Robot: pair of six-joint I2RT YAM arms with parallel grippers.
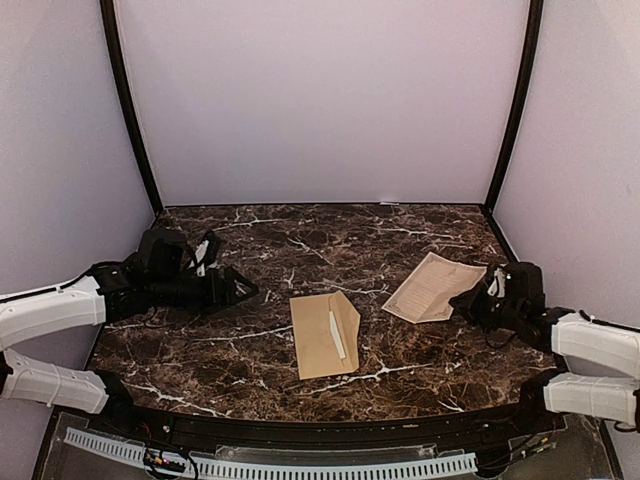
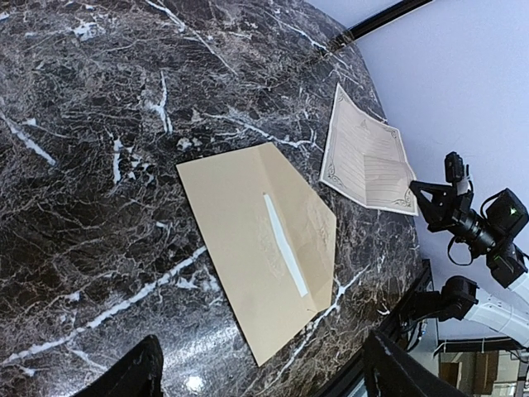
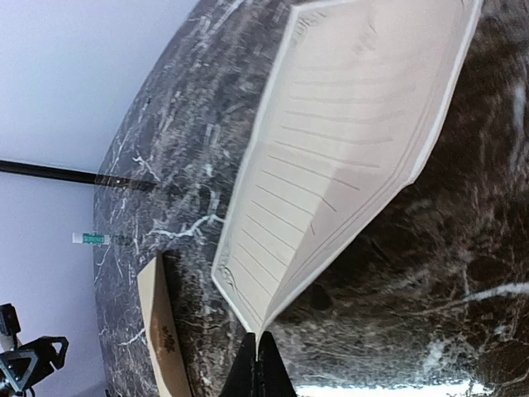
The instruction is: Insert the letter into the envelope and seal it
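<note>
The cream letter (image 1: 430, 288) with a printed border is at the table's right, one corner raised and its sheet bent. That corner is pinched between the fingertips of my right gripper, which is shut on the paper. In the middle of the table lies the tan envelope (image 1: 318, 340), flap opened out to the right, with a white strip (image 2: 285, 246) along the flap. My left gripper (image 1: 235, 287) hovers left of the envelope; its two fingers (image 2: 139, 368) stand wide apart with nothing between them.
Dark marble tabletop (image 1: 320, 235) is bare behind the envelope and between envelope and letter. Pale walls close in the back and both sides. A dark rail (image 1: 320, 430) runs along the front edge.
</note>
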